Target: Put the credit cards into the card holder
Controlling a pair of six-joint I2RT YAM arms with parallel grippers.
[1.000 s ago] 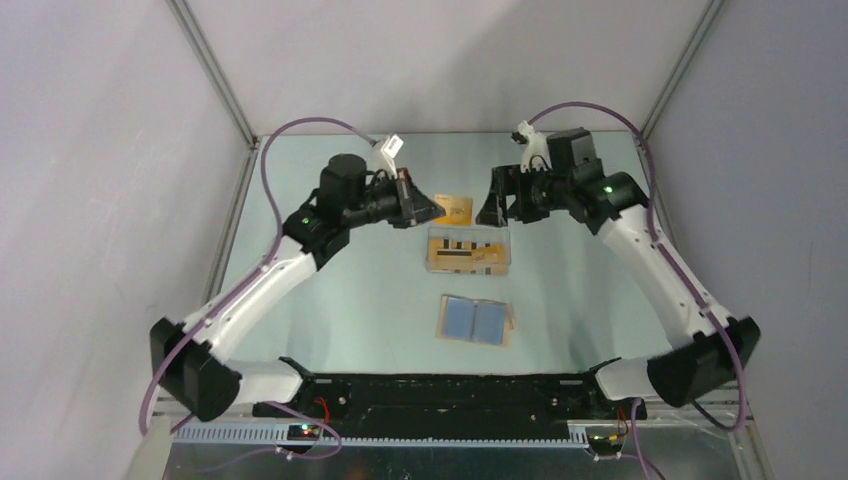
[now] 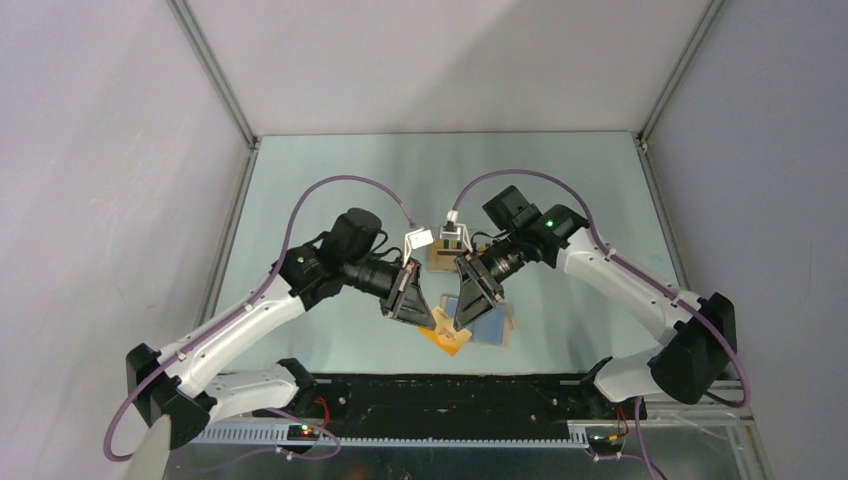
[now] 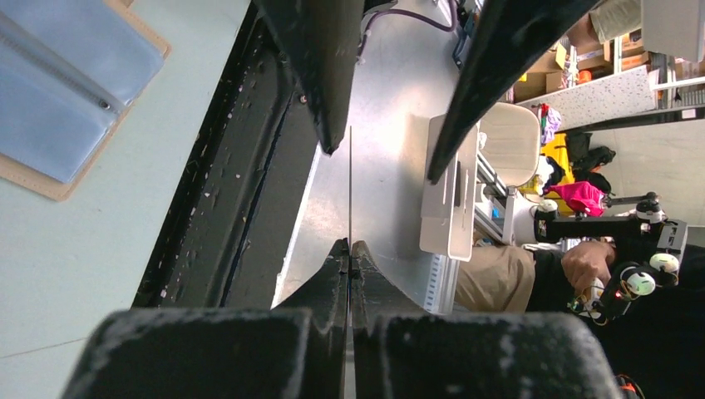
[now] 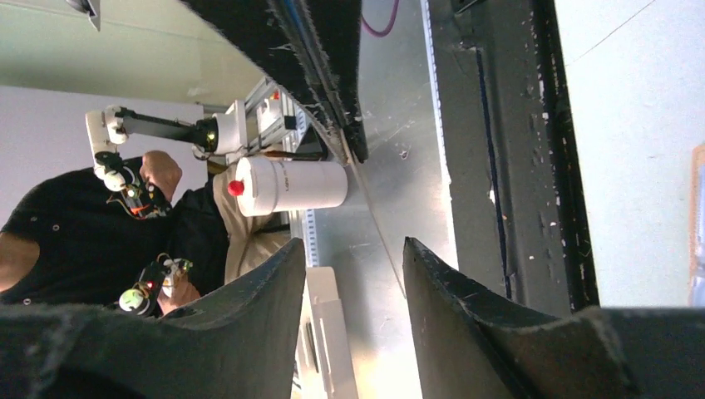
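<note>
My left gripper [image 2: 424, 325] is shut on an orange card [image 2: 441, 336], which hangs over the card holder's front part in the top view and shows edge-on as a thin line in the left wrist view. My right gripper [image 2: 480, 316] is part open just right of it, its two fingertips either side of the card's edge in the right wrist view, not visibly closed on it. The open card holder [image 3: 66, 100], tan with clear blue sleeves, lies on the board beneath.
A clear box of cards [image 2: 440, 258] stands behind the grippers, partly hidden. The board [image 2: 330, 170] is clear at both sides; its black front edge [image 2: 440, 400] lies just in front of the holder.
My left gripper has carried the card from behind the box down to the holder at the front. My right gripper has moved down and left, close to the card.
</note>
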